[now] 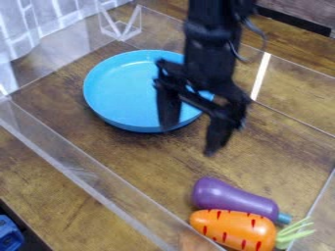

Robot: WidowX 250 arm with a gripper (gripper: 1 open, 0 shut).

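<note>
My black gripper (193, 110) is blurred in the upper middle, open, its dark fingers spread over the right part of a blue plate (114, 90) and the bare wood beside it. At the lower right a purple eggplant toy (229, 196) lies on the wooden surface (124, 167), with an orange carrot toy (233, 226) in front of it, its green leaves pointing right. Nothing shows held between the fingers.
Clear plastic edges run along the left and bottom. Bare wood lies to the right and between plate and vegetables. A blue object (7, 235) is partly visible at the lower left corner.
</note>
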